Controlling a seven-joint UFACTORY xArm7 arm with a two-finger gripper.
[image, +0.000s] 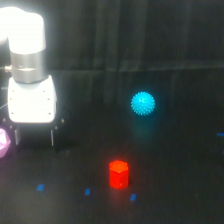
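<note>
My white gripper (35, 143) hangs at the left of the camera view. Its two dark fingers stand wide apart, with nothing visible between them, though they are hard to make out against the dark background. Right of the middle, low in the view, a red block (119, 175) stands upright on the dark surface. A light-blue ball (143, 103) with a bumpy surface is farther up and to the right. Cut off by the left edge, a pink rounded object (4, 143) shows close beside my gripper. Neither the red block nor the blue ball is touched.
Small blue marks lie on the dark surface, such as one mark (40, 187) at lower left and another mark (133, 197) near the red block. A black curtain (180, 40) fills the back. Open space separates my gripper from the red block.
</note>
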